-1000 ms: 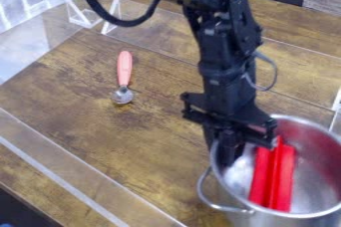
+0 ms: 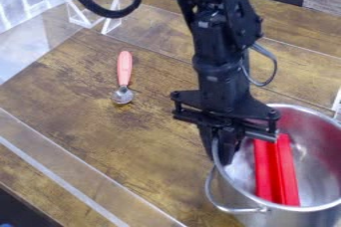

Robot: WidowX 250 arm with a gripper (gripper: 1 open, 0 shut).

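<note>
The black gripper points down at the left rim of a steel pot in the lower right. Its tips are partly hidden, and nothing clearly shows between them; it looks shut. Red bar-like objects lie inside the pot. A scoop with a pink handle lies on the wooden table to the upper left of the pot.
The wooden table has free room left of the pot and around the scoop. Clear strips run along its front-left. A white rack or railing stands at the back left.
Compared with about a second ago, the arm has shifted slightly left. The pot has shifted slightly back, and the scoop looks much the same.
</note>
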